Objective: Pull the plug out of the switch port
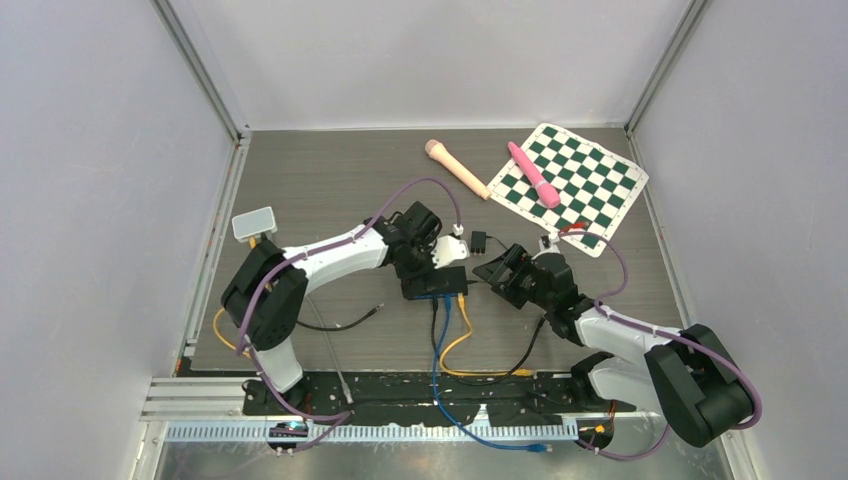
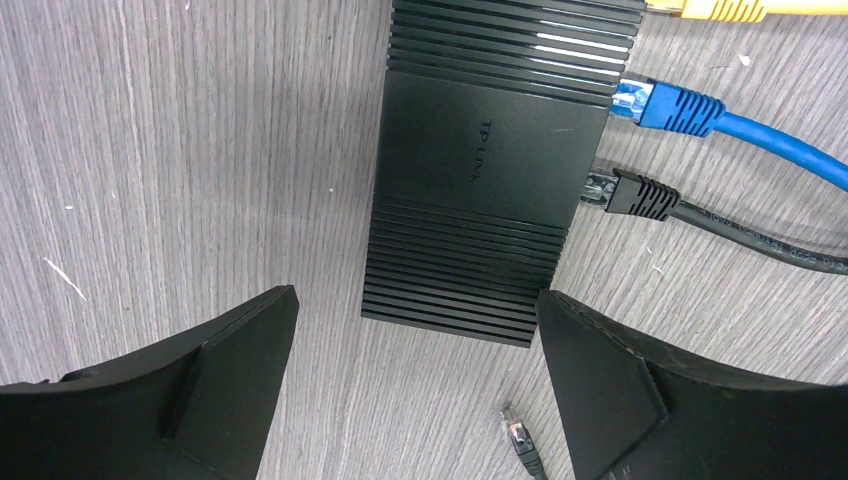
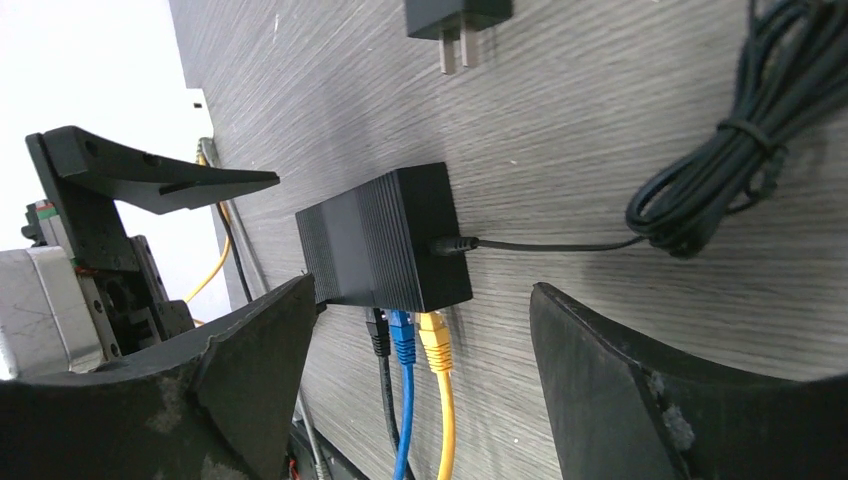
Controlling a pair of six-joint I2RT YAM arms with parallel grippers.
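Note:
The black switch lies flat on the table, its upper left covered by my left gripper in the top view. Black, blue and yellow network plugs sit along one side. In the right wrist view, a thin black power plug enters the switch's end. My left gripper is open at the switch's left end, its fingers well apart; whether they touch it I cannot tell. Off the other end, my right gripper also has its fingers apart and holds nothing.
A black power adapter and coiled cord lie near the right gripper. Farther back are a checkered board, a pink stick and a beige one. A white box stands at far left.

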